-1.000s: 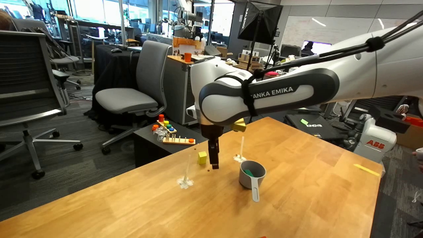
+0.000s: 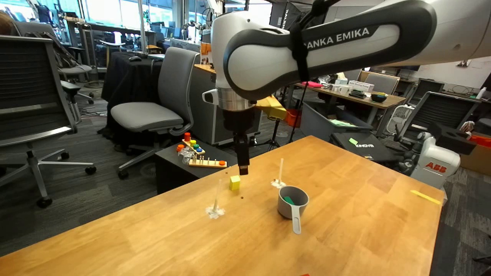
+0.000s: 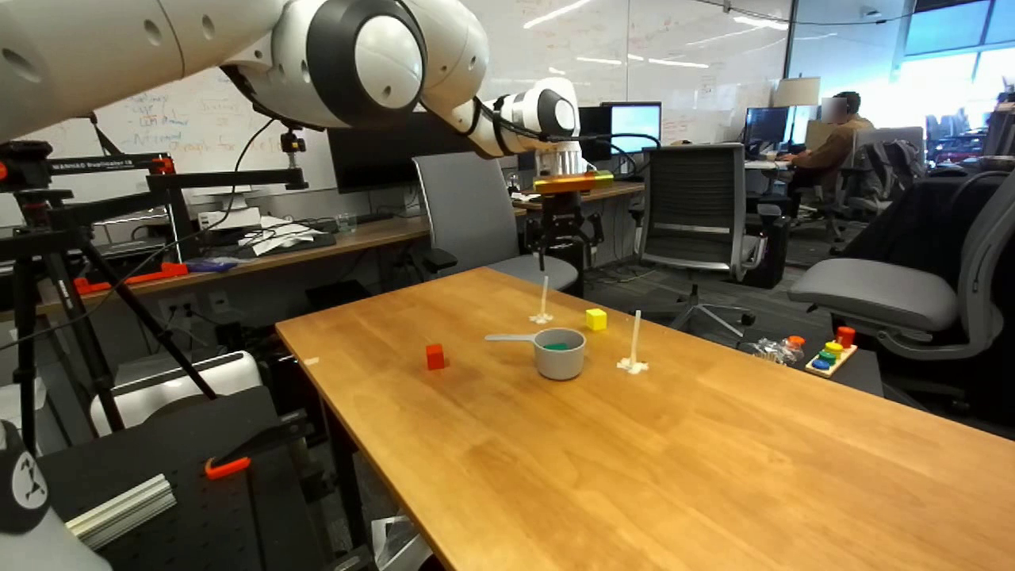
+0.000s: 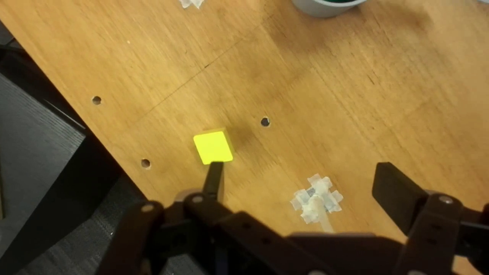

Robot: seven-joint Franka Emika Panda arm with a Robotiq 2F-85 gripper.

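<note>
In the wrist view my gripper is open, its two fingers wide apart with a taped upright stick and table showing between them. A yellow cube (image 4: 213,147) rests on the table just beyond the tip of the left finger. Exterior view 1 has the gripper (image 2: 243,170) in the air above and slightly right of the yellow cube (image 2: 235,182). A grey measuring cup (image 2: 293,202) with a handle stands nearby, something green (image 2: 288,200) inside it. On the cup's handle side, a red cube (image 3: 434,357) sits on the table in exterior view 2.
Two thin upright sticks (image 3: 635,338) (image 3: 544,298) are taped to the table on either side of the yellow cube. The table edge (image 4: 91,133) runs close to that cube. A low black stand with wooden toys (image 2: 208,163) is beyond. Much of the wooden table (image 3: 723,466) is clear.
My gripper has risen well above the table and shifted left in exterior view 1. The yellow cube and the cup stand where they were.
</note>
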